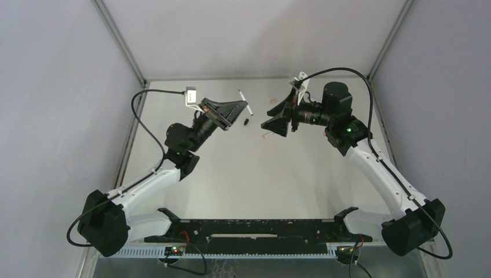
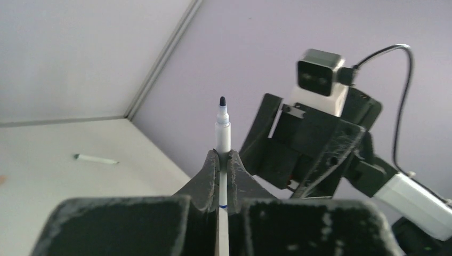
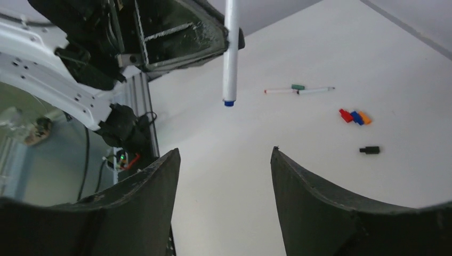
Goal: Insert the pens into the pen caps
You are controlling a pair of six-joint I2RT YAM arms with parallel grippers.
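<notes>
A white pen with a dark tip and blue tail end stands upright in my left gripper, which is shut on it, raised above the table. The right wrist view shows the same pen ahead and above my open right gripper, whose fingers are empty. In the top view the two grippers face each other over the middle of the table. Loose red, blue and orange caps and a black cap lie on the table, as do more pens beside a green cap.
The white table has a clear front middle. Another pen lies toward the back. Walls enclose the sides and back.
</notes>
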